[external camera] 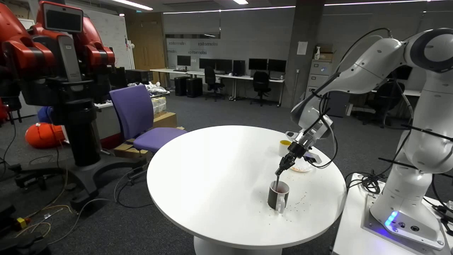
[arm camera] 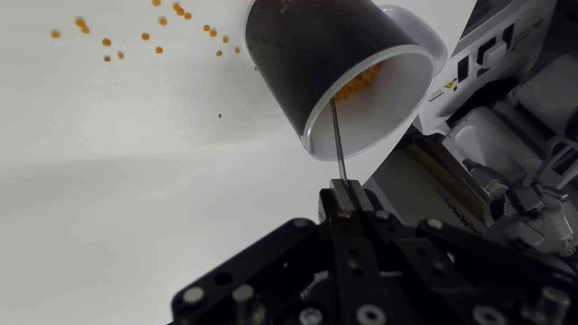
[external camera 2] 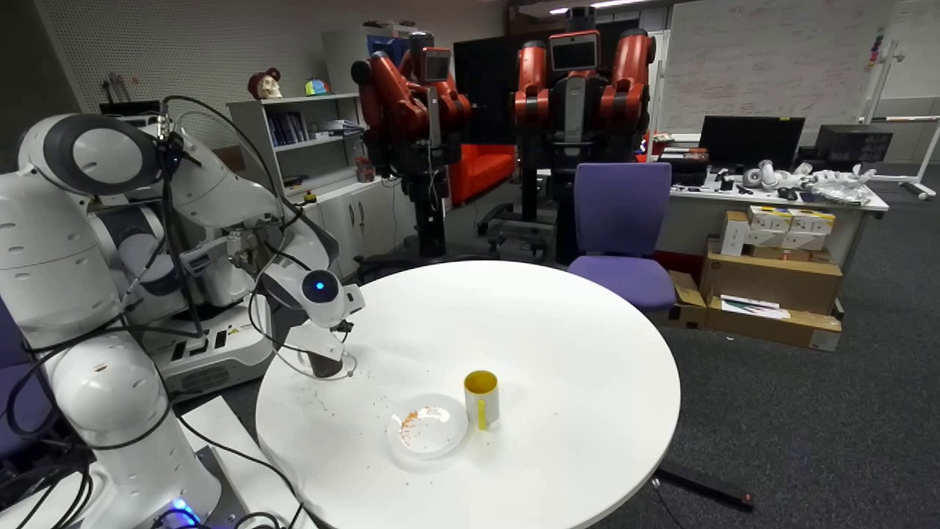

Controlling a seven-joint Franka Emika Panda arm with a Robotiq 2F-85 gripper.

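Observation:
Upright on the round table stands a dark mug (external camera: 274, 199) with a white inside and a white handle. Orange grains (arm camera: 357, 82) show within it in the wrist view. My gripper is above the mug's rim, shut on the thin metal handle of a utensil (arm camera: 338, 140). The utensil reaches down into the mug, and its lower end is hidden there. In exterior view 2 the arm covers the gripper and much of the mug (external camera 2: 326, 365).
A clear plate (external camera 2: 447, 441) with a few orange bits sits beside a white mug with yellow inside (external camera 2: 490, 408). Loose orange grains (arm camera: 145, 37) are scattered around the dark mug. The table's far left half (external camera: 199, 165) is bare.

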